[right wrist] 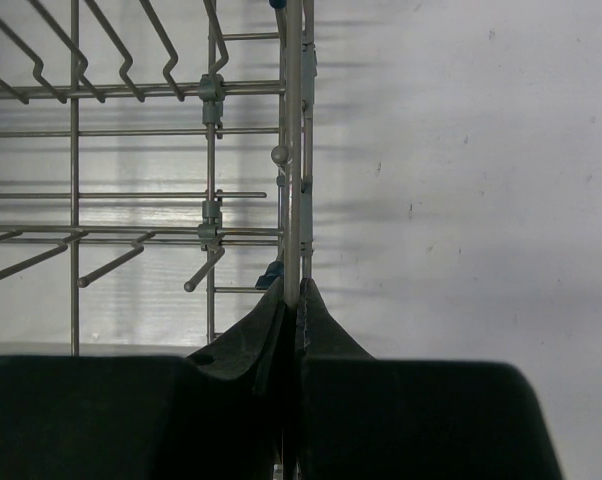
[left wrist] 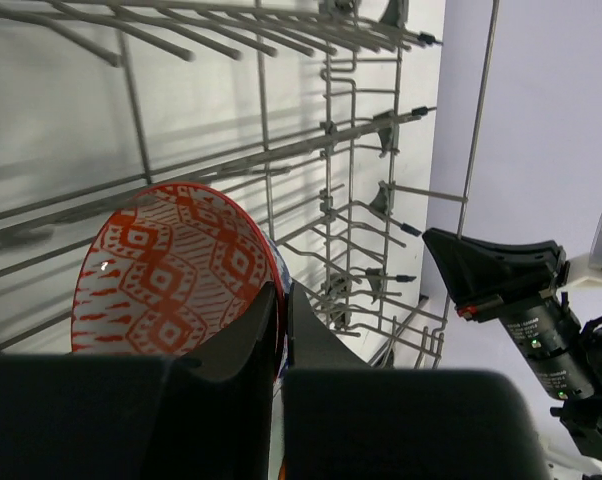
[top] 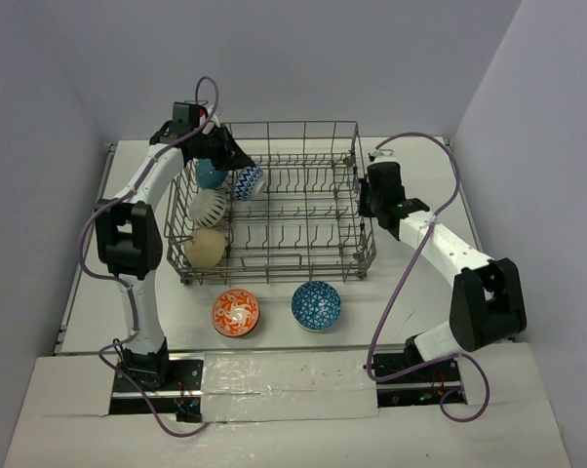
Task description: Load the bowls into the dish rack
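Observation:
My left gripper point(top: 237, 162) is on the rim of a bowl point(top: 249, 185) with a blue zigzag outside and red patterned inside point(left wrist: 171, 270), held tilted over the rack's left part. The dish rack point(top: 295, 274) holds a blue bowl point(top: 210, 175), a white striped bowl point(top: 204, 209) and a beige bowl point(top: 204, 250) along its left side. My right gripper is shut on the rack's right rim wire point(right wrist: 293, 210). An orange bowl point(top: 235, 312) and a blue patterned bowl point(top: 316, 304) lie in front of the rack.
The middle and right of the rack show bare tines. White counter point(top: 430, 307) is clear at the right. Walls point(top: 528, 146) enclose the back and both sides.

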